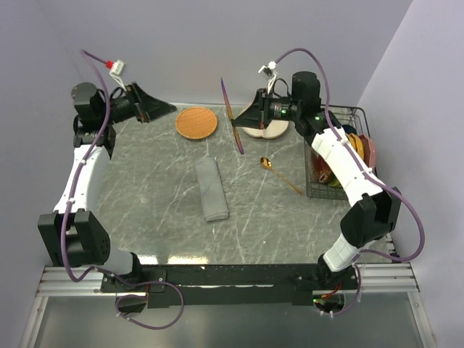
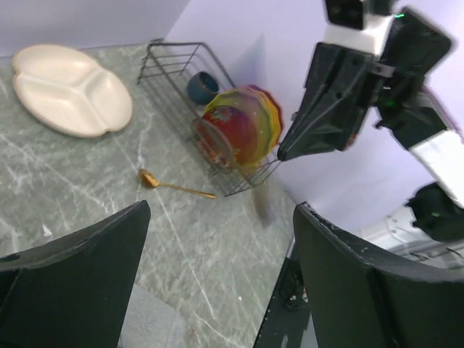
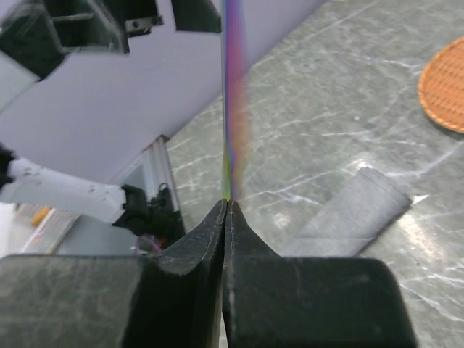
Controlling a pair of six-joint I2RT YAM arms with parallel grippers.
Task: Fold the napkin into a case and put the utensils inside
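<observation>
My right gripper (image 1: 236, 122) is raised over the back of the table, shut on a rainbow-coloured table knife, which stretches up past the top of the right wrist view. The folded grey napkin (image 1: 211, 190) lies flat mid-table, below and between the grippers. A gold spoon (image 1: 281, 175) lies to its right, before the rack. My left gripper (image 1: 158, 111) hangs open at the back left, empty; its broad fingers frame the bottom of the left wrist view.
An orange woven mat (image 1: 196, 122) and a cream divided plate (image 2: 72, 93) lie at the back. A wire rack (image 2: 170, 80) with colourful dishes and a blue cup (image 2: 202, 88) stands at the right. The left and front of the table are clear.
</observation>
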